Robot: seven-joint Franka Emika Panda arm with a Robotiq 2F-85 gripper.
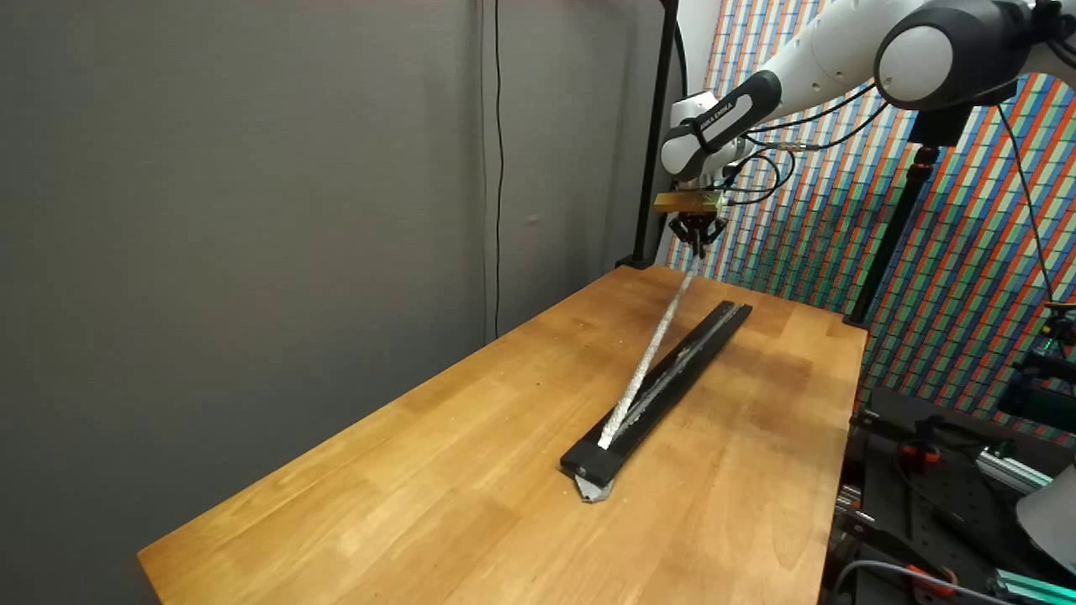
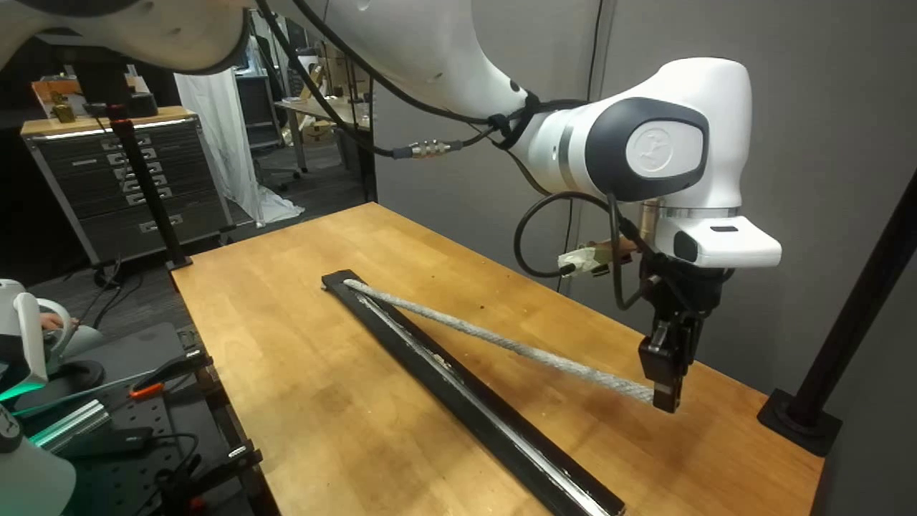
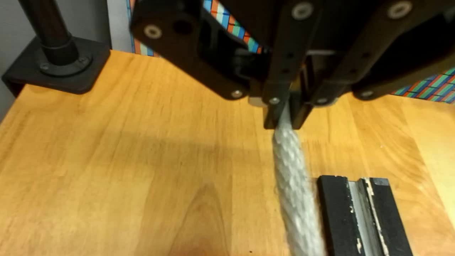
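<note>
A grey-white braided rope (image 2: pixel 516 348) stretches straight from the black grooved bar (image 2: pixel 404 344) up to my gripper (image 2: pixel 668 400). My gripper is shut on one rope end, as the wrist view shows. The rope's other end (image 1: pixel 607 439) rests at the near end of the bar in exterior view 1. Most of the groove lies bare, with pale marks along it. In the wrist view the bar's far end (image 3: pixel 341 204) sits to the right of the rope (image 3: pixel 296 192), apart from it. My fingertips are low above the table, beyond the bar's far end.
The wooden table (image 1: pixel 403 484) is mostly clear on both sides of the bar. A black post base (image 3: pixel 76 68) stands at the table's far corner. Another black post (image 1: pixel 893 222) rises at the far right edge. A grey wall (image 1: pixel 252 202) borders the left side.
</note>
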